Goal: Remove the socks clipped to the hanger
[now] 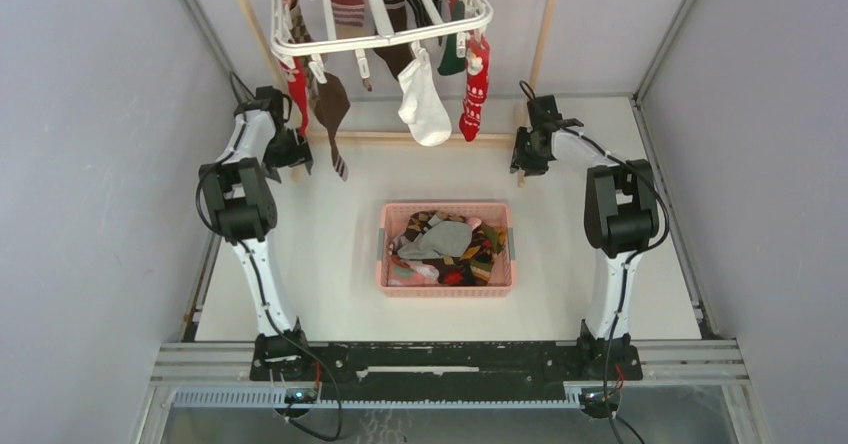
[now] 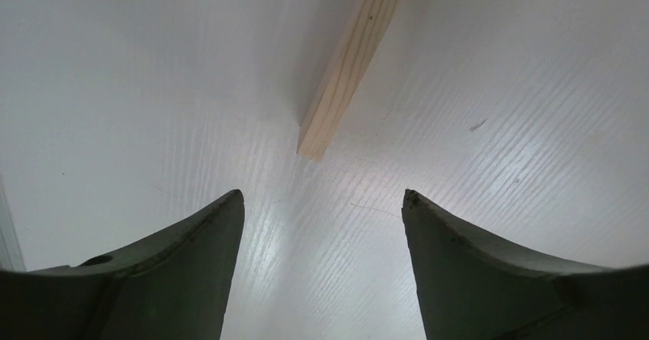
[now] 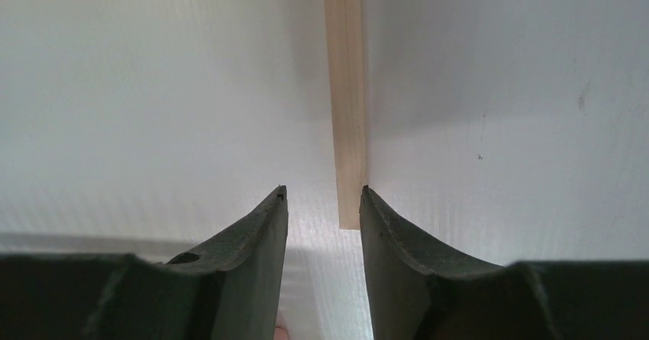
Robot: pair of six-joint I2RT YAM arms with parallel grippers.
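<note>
A white hanger (image 1: 380,39) hangs at the top of the top view with socks clipped round it: a white sock (image 1: 425,104), red patterned socks (image 1: 475,89), a brown sock (image 1: 332,109), and several darker ones. My left gripper (image 1: 290,164) is beside the hanger's left end, low by the brown and red socks; in its wrist view it (image 2: 324,198) stands open with only board and wood below. My right gripper (image 1: 525,164) is right of the hanger; its fingers (image 3: 252,248) stand apart with nothing between them.
A pink basket (image 1: 445,293) of assorted socks sits in the middle of the board. A wooden frame (image 1: 410,138) runs behind it, with strips seen under both grippers. The board either side of the basket is clear.
</note>
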